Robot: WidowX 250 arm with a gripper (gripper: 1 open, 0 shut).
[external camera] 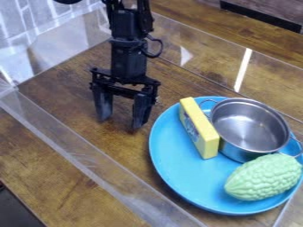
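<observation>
My black gripper (123, 105) hangs over the wooden surface left of the blue plate, open, with nothing visible between its fingers. On the blue plate (183, 168) are a yellow box (199, 126), a steel pot (249, 124) and a pale green textured object (263, 176), shaped like a gourd. The gripper is apart from all three.
Clear low walls edge the wooden area (71, 195), which is bare to the left and front of the gripper. A tiled wall (30, 31) stands at the back left.
</observation>
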